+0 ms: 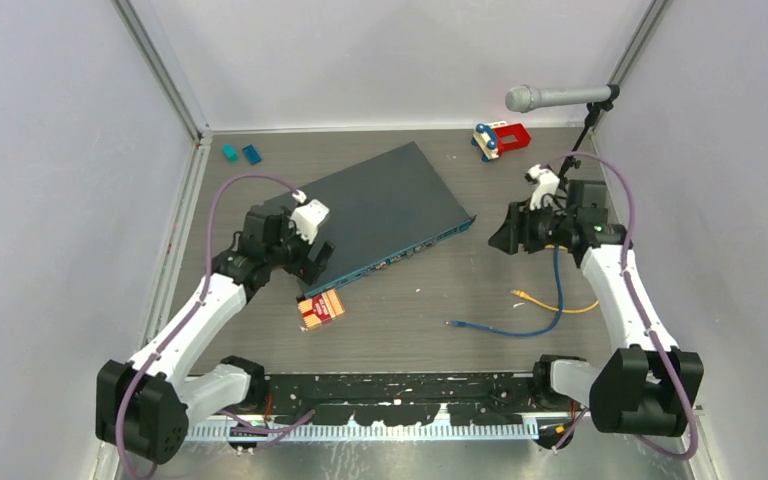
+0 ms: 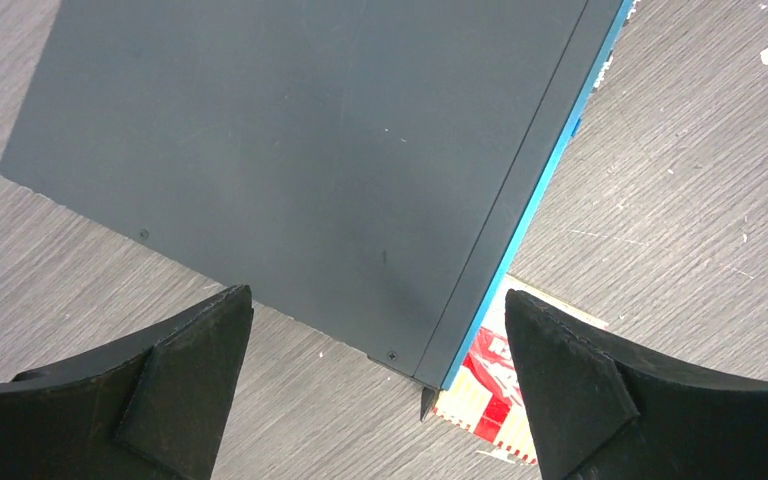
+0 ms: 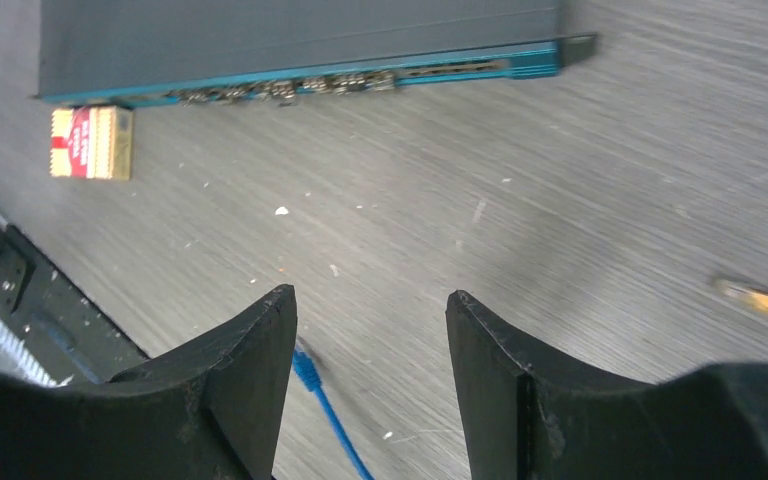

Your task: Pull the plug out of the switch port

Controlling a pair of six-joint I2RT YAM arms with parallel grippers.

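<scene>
The dark flat switch (image 1: 380,205) lies angled on the table, its teal port edge (image 3: 360,80) facing the front right; no plug in a port can be made out. My left gripper (image 1: 318,262) is open above the switch's left front corner. My right gripper (image 1: 512,228) hangs open right of the switch, over empty table. Loose on the table lie a blue cable (image 1: 520,333) and a yellow cable (image 1: 550,306), the blue one's connector (image 3: 308,372) low in the right wrist view.
A striped box (image 1: 320,309) lies at the switch's front left. A toy truck (image 1: 510,136) and a microphone on a stand (image 1: 555,96) stand at the back right, two small blue blocks (image 1: 251,154) at the back left. The front middle is clear.
</scene>
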